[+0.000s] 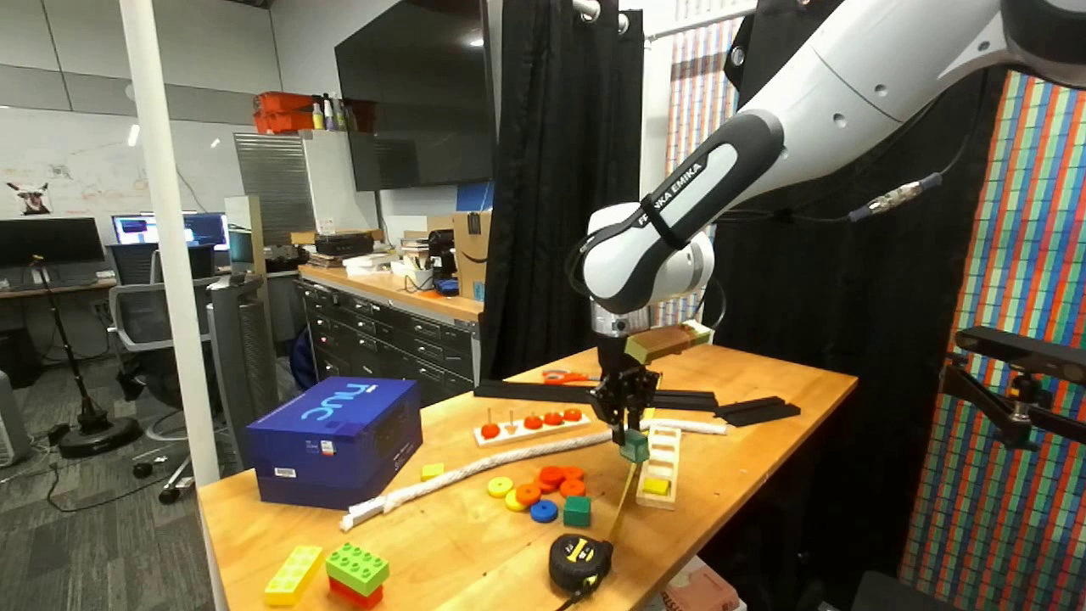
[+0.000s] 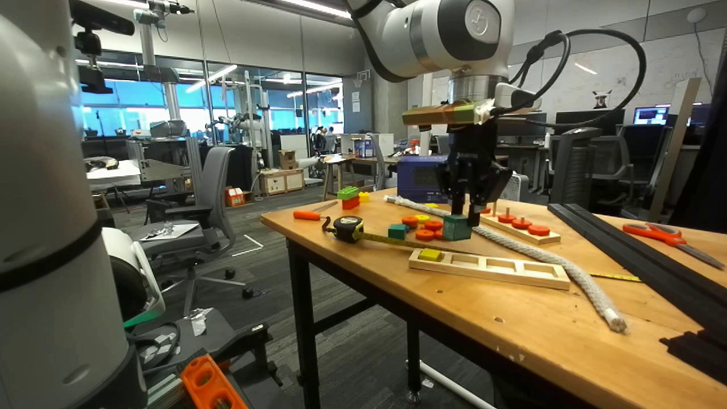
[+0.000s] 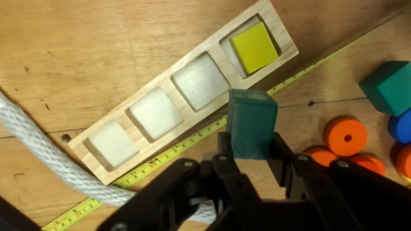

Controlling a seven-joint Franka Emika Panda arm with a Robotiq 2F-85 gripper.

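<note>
A green block is pinched between the fingertips of my gripper, which is shut on it. In exterior view 2 the held block hangs above the table, near the wooden tray. The wrist view shows the four-slot tray lying slantwise, with the block overlapping its near edge in the picture. A yellow block sits tilted in the slot at one end; the other slots are empty. A second green block rests on the table to the right.
An extended tape measure runs alongside the tray. Orange discs and a blue disc lie close by. White rope crosses the table past a peg board. Black bars lie farther back.
</note>
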